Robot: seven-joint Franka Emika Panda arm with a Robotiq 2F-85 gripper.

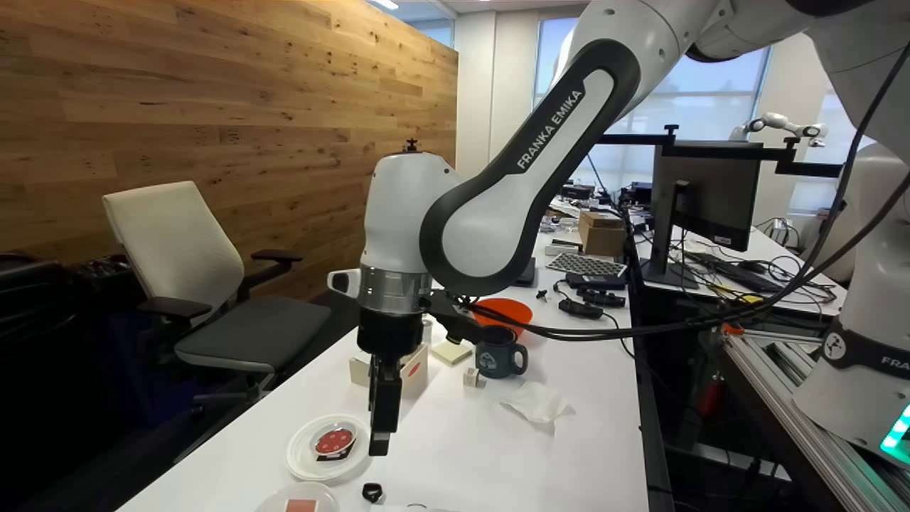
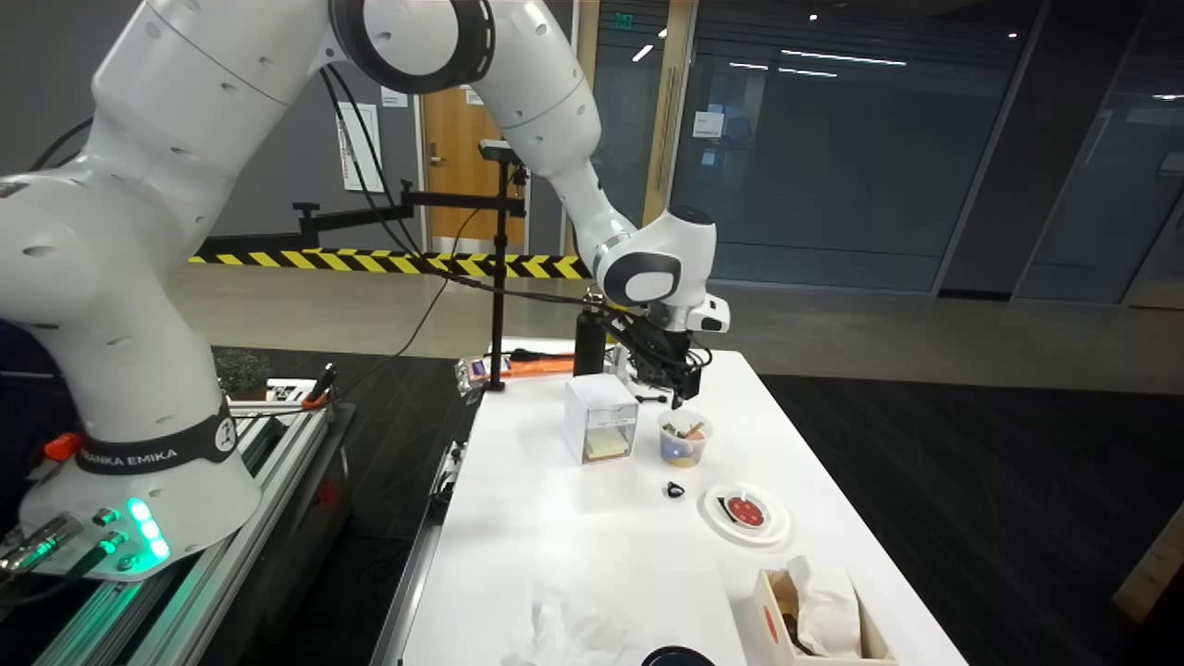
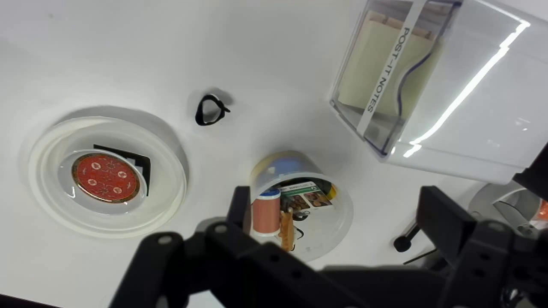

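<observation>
My gripper is open, its two fingers wide apart and nothing held between them. In the wrist view a clear tub (image 3: 336, 238) of small items, including a thread spool (image 3: 266, 214), shows below and between the fingers. A small black loop (image 3: 209, 110) lies on the bare table. To its left, a white plate (image 3: 172, 197) bears a small bowl with a red patterned base (image 3: 105, 177) and a black square partly under it. In exterior view 1 the gripper (image 1: 381, 445) points down above the table, one finger hiding the other.
A clear-fronted Post-it box (image 3: 467, 102) stands near the tub. Farther along are an open wooden box (image 2: 773, 627), a dark mug (image 1: 497, 354), an orange bowl (image 1: 510, 311) and a crumpled tissue (image 1: 537, 401). The table's middle has clear room.
</observation>
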